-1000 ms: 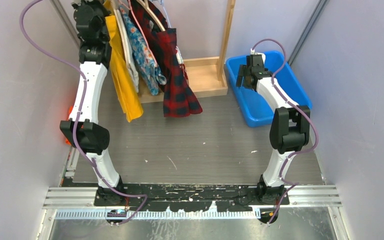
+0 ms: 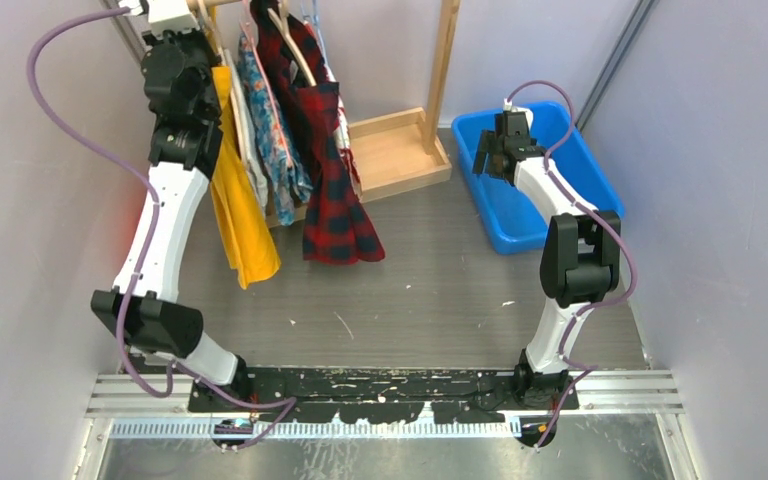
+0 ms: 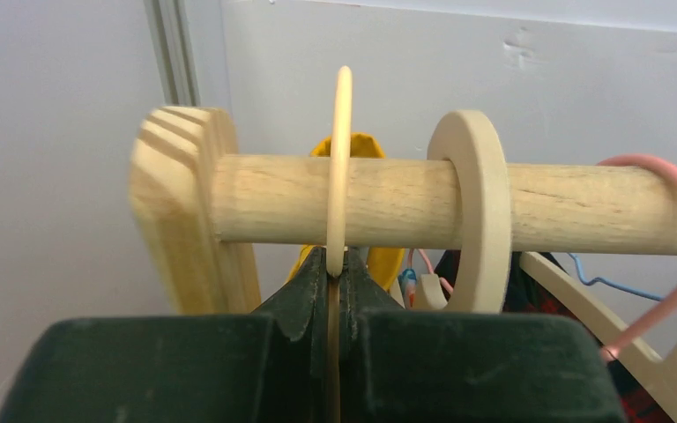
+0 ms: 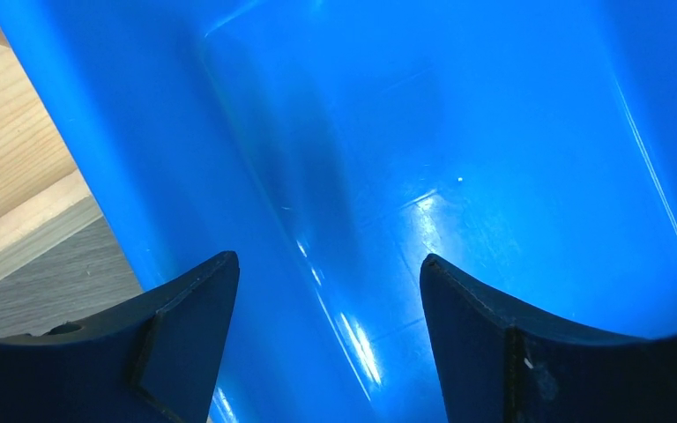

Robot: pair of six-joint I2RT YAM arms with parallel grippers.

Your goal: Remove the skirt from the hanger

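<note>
My left gripper is shut on the thin stem of a wooden hanger hook [image 3: 340, 123], which stands at the wooden rail [image 3: 397, 203] near its left end. In the top view, a yellow garment [image 2: 245, 210] hangs beside the left gripper [image 2: 192, 50]; which garment is the skirt I cannot tell. A floral garment [image 2: 275, 130] and a red checked one [image 2: 340, 210] hang to its right. My right gripper is open and empty over the blue bin [image 4: 511, 159].
A wooden rack base [image 2: 400, 180] lies under the clothes, left of the bin. The grey floor in front is clear. Walls close in on both sides, near both arms.
The left arm has shifted toward the front and slightly left. The yellow and checked garments hang further forward and left than before. The right arm has not moved.
</note>
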